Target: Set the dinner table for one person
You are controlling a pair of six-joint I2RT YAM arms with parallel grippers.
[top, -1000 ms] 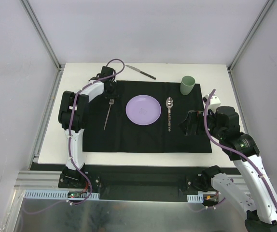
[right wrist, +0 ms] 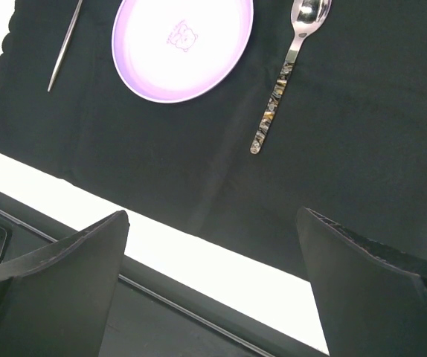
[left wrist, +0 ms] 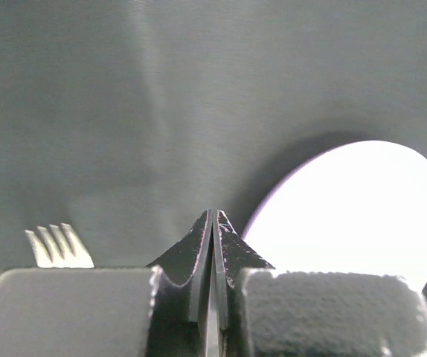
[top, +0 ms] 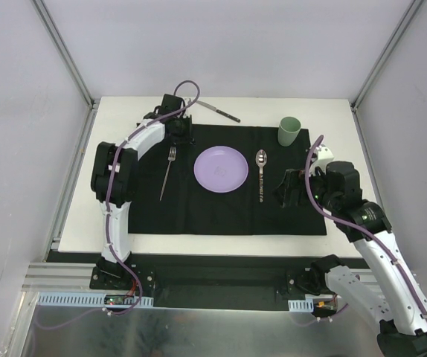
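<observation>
The purple plate (top: 221,169) lies mid-mat, the fork (top: 167,172) left of it, the spoon (top: 261,178) right of it; all three also show in my right wrist view. A green cup (top: 289,126) stands at the mat's back right. The knife (top: 218,111) lies on the white table behind the mat. My left gripper is shut with nothing visible between its fingers, above the back-left mat, near the fork's tines. My right gripper is open and empty over the right part of the mat.
The black mat (top: 198,216) covers most of the white table (top: 87,223), leaving bare strips at back and sides. Walls enclose the table. The mat is clear in front of the plate.
My left gripper has moved slightly toward the back and right, toward the knife. The right arm has shifted only slightly. The tableware has not moved.
</observation>
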